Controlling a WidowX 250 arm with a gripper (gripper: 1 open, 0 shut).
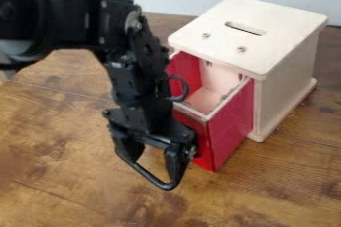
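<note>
A pale wooden box [282, 92] with a slot and screw holes in its top stands at the right, with a red-sided drawer [229, 121] pulled out toward the front left; the part of its interior that shows is bare. My black gripper [154, 151] hangs low just left of the drawer's front, over the floor. Whether its fingers are open or shut I cannot tell at this angle.
The wooden floor [67, 161] is clear to the left and in front. A pale wall runs along the top left, behind the arm.
</note>
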